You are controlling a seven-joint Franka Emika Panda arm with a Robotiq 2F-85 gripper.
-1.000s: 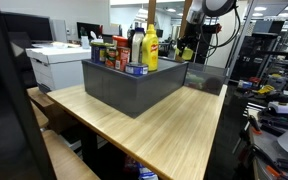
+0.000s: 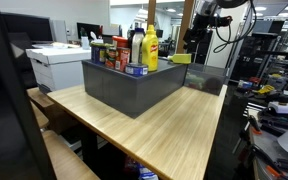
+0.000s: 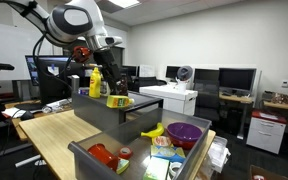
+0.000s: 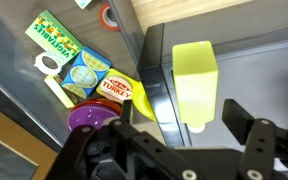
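A yellow block-shaped item (image 4: 195, 82) lies below my gripper in the wrist view, over the grey shelf beside a dark divider. A small white round piece shows at its lower end. My two black fingers (image 4: 127, 110) stand apart, one on each side of the item, with space between them and it. In the first exterior view the yellow item (image 2: 181, 58) sits on the far end of the grey organizer (image 2: 134, 92). From the other side, the same item (image 3: 119, 101) shows just below the gripper.
A lower grey bin (image 3: 89, 165) holds a red mug (image 3: 104, 155), a purple bowl (image 3: 182, 133), a yellow banana-shaped item (image 3: 152, 131) and packets. Bottles and tins, including a yellow bottle (image 2: 150, 48), crowd the organizer's near end. The wooden table (image 2: 164, 130) in front is clear.
My gripper has risen and shifted right in the first exterior view. The yellow item, partly covered by the gripper before, now shows more fully on the organizer.
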